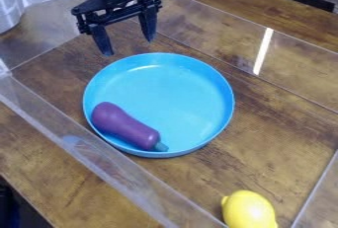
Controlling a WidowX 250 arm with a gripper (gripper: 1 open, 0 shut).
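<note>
A round blue plate [180, 104] sits on the wooden surface, with a purple toy eggplant [126, 126] lying at its lower left. Above the plate's upper left hangs my black gripper [126, 41], open, its two fingers apart and nothing visible between them. A yellow lemon [248, 209] lies at the lower right, outside the plate.
A clear plastic wall [66, 143] runs diagonally along the lower left. A whitish object [11, 0] stands at the top left corner. The wood right of the plate [284, 94] is clear.
</note>
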